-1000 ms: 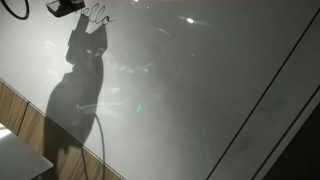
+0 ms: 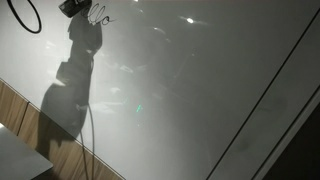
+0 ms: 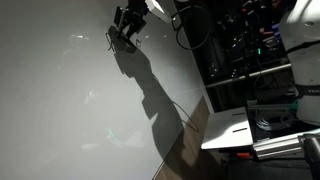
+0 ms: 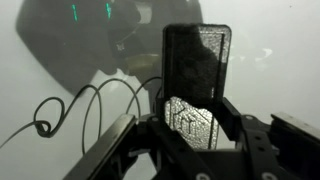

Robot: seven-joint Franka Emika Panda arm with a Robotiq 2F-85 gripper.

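My gripper is shut on a black rectangular block (image 4: 195, 62) that looks like an eraser, with a pale textured patch on its lower part. Across the whiteboard's upper left runs thin black cursive handwriting (image 4: 97, 105), its loops showing left of the block in the wrist view. In exterior view 1, the last letters (image 2: 99, 16) appear just right of the gripper's dark end at the top edge. Exterior view 2 has the gripper (image 3: 128, 25) close against the board; whether the block touches it cannot be told.
The arm's shadow (image 2: 68, 90) falls over the left of the board. Wood panelling (image 2: 12, 108) borders the lower left. A dark seam crosses the board's right side; its middle looks clear. Robot hardware (image 3: 300, 60) stands at right in exterior view 2.
The gripper shifted slightly right at the top of exterior view 1. Less of the word shows than one second ago, when most of "hello" was visible.
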